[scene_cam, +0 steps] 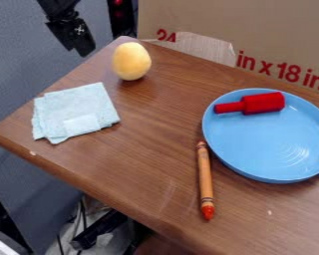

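Note:
At the top left, above the grey floor past the table's edge, hangs my black gripper, partly out of frame; whether its fingers are open is hard to make out. A yellow egg-shaped object stands near the table's back left, right of the gripper. A folded pale blue cloth lies at the left. A red rolling-pin-like toy rests in a blue plate on the right, and an orange crayon lies left of the plate.
The wooden table is bare in its middle and front. A cardboard box stands along the back. Dark equipment and cables sit below the table at the lower left.

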